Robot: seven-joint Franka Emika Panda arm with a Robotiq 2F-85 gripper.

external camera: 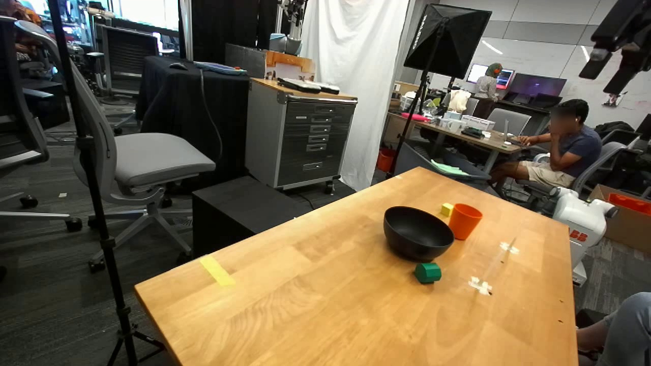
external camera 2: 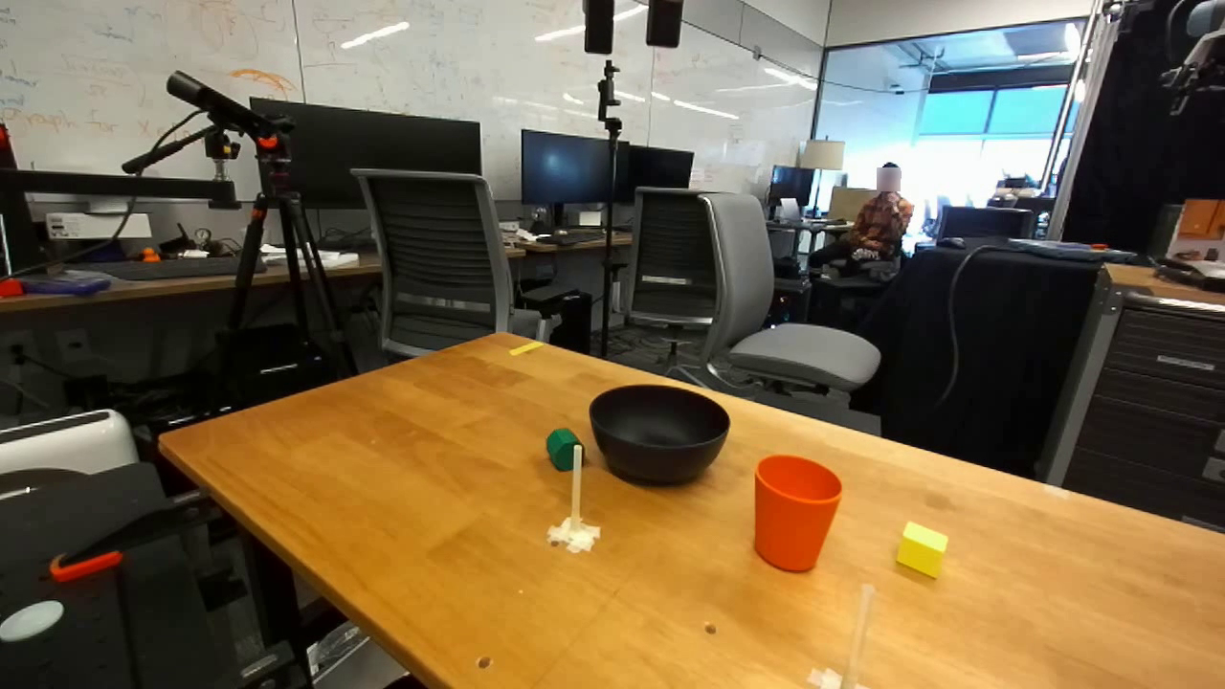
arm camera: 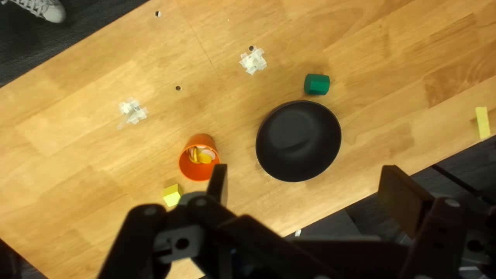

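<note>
A black bowl (arm camera: 298, 141) rests upright on the wooden table, seemingly empty. Close beside it lies a green faceted block (arm camera: 317, 84). On the bowl's other side stands an orange cup (external camera 2: 794, 513); in the wrist view this cup (arm camera: 198, 162) has yellow and pale pieces inside. A small yellow block (external camera 2: 922, 549) sits near the cup. My gripper is open high above the table, its fingers wide apart with nothing between them. Its fingertips (external camera: 595, 63) show at the upper right of exterior view 1, well clear of every object.
Two thin upright sticks are taped to the table, one stick (external camera 2: 576, 492) near the green block, the other stick (external camera 2: 858, 638) toward the front. A yellow tape strip (external camera: 216, 271) marks the far end. Much of the wooden table (external camera: 317, 293) is bare.
</note>
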